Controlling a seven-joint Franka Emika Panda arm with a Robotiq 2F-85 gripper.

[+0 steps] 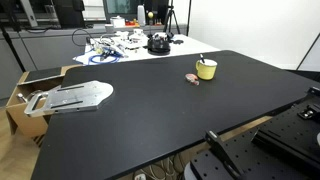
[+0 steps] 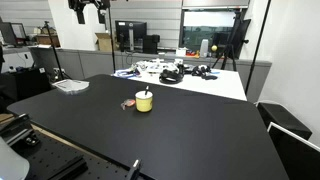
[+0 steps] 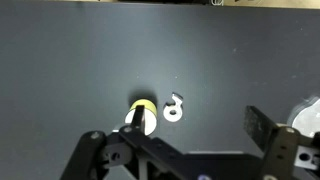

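My gripper is wide open with nothing between its fingers, high over the dark table. In the wrist view, a yellow cup (image 3: 149, 105) is below the left finger, which hides part of it. A small pale curled object (image 3: 173, 108) lies just right of the cup, apart from it. In exterior view 1 the cup (image 1: 206, 69) stands upright with a dark handle-like item sticking out, and the small object (image 1: 192, 79) looks pinkish. Exterior view 2 also shows the cup (image 2: 144, 101) and the small object (image 2: 128, 103) beside it.
A flat silver-grey slotted plate (image 1: 75, 97) lies at the table's far left edge in exterior view 1. A wooden box (image 1: 25, 110) stands beyond that edge. Cables and gear (image 1: 115, 45) clutter a surface behind the table. Most of the dark tabletop (image 2: 200, 125) is bare.
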